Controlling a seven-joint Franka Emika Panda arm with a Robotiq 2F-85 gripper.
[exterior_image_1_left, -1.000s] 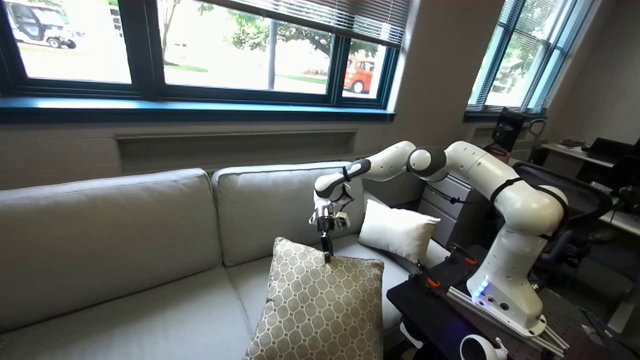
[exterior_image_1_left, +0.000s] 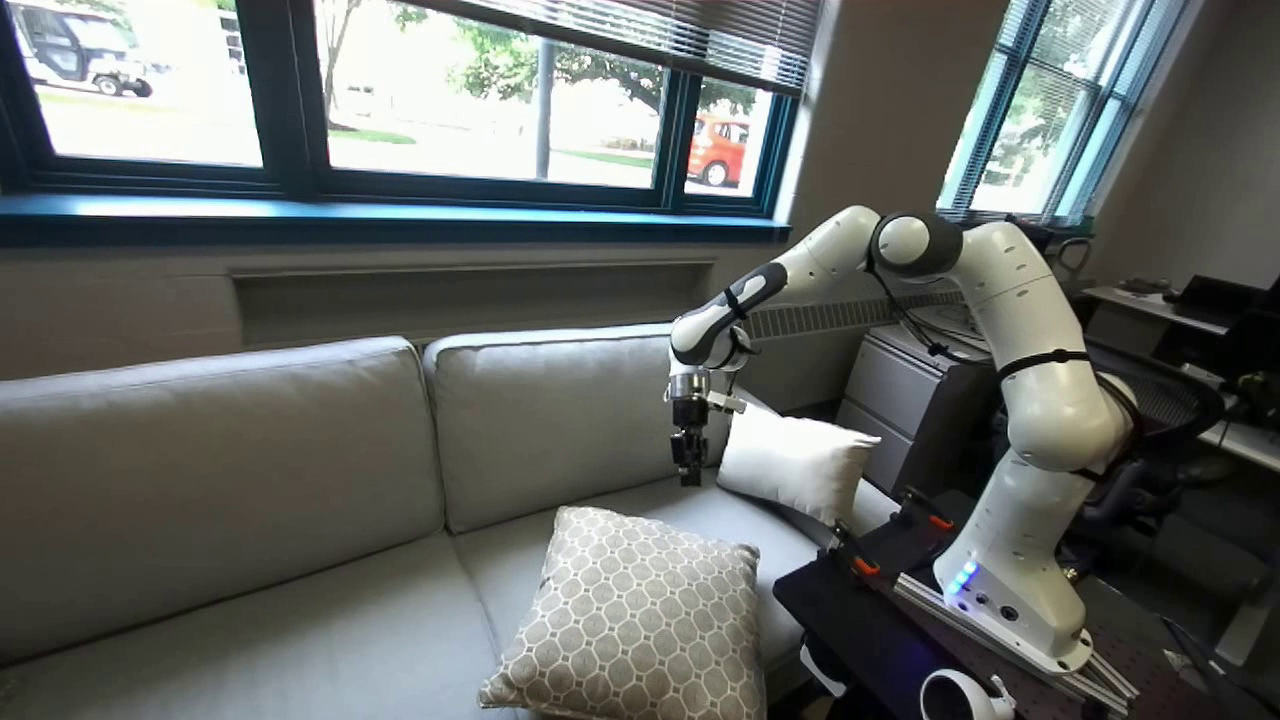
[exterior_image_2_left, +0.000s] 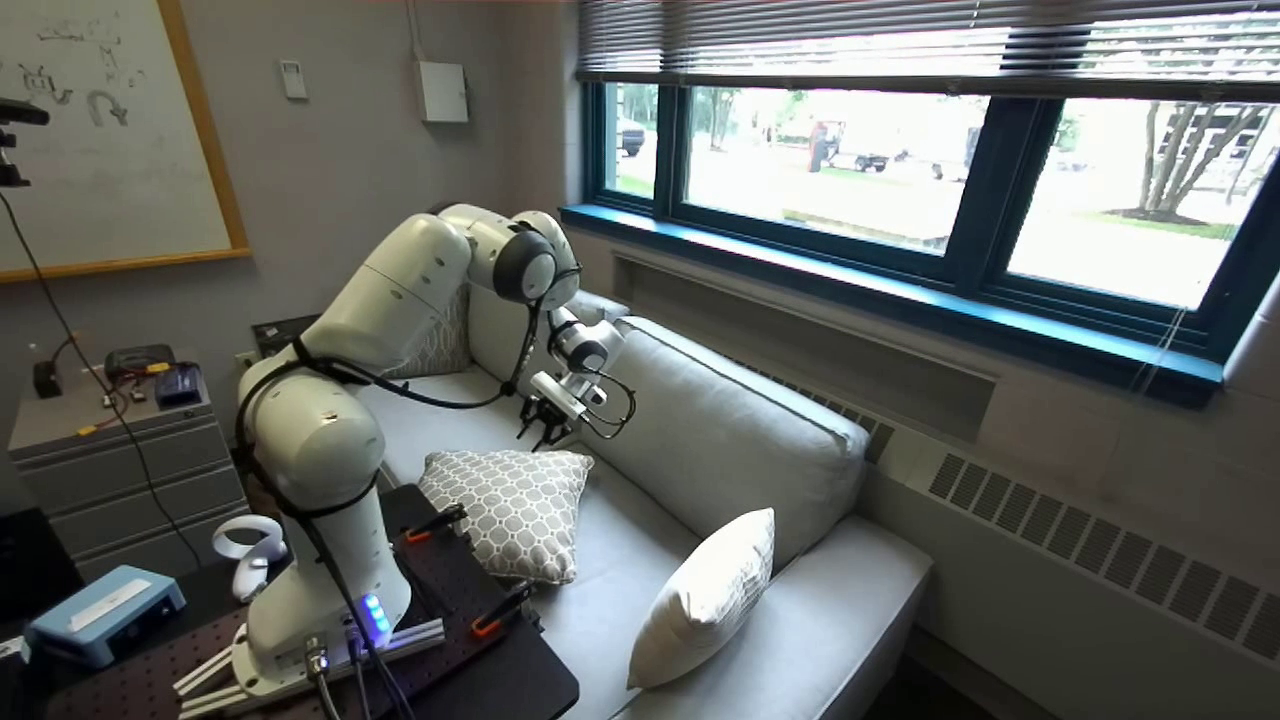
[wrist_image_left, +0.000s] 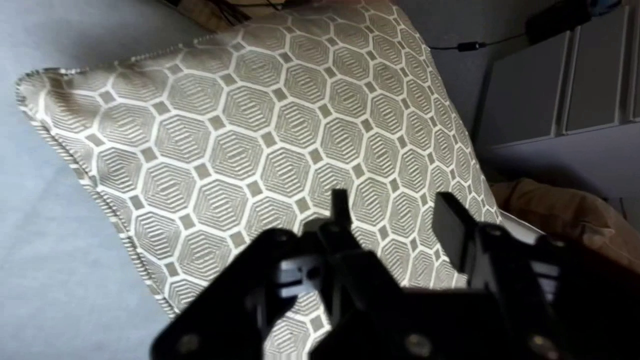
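Note:
The patterned beige pillow (exterior_image_1_left: 648, 612) lies on the sofa seat, tilted, its front part cut off by the frame in exterior view 1. In exterior view 2 the same patterned pillow (exterior_image_2_left: 510, 510) rests on the seat beside the black table. My gripper (exterior_image_1_left: 689, 475) points down above the seat, behind and clear of the pillow's back edge. Seen from the wrist, the gripper has its fingers apart over the patterned pillow (wrist_image_left: 258, 144), with no object held between them. A white pillow (exterior_image_1_left: 798, 462) leans at the sofa's right end.
Sofa backrest cushions (exterior_image_1_left: 558, 414) stand close behind my gripper. The black table (exterior_image_2_left: 528, 672) with orange-tipped clamps (exterior_image_2_left: 498, 610) borders the seat. Free seat (exterior_image_1_left: 324, 624) lies left of the patterned pillow.
My gripper has risen and moved right, away from the pillow's top edge. That edge now sits lower and the pillow lies flatter. Its fingers now stand apart.

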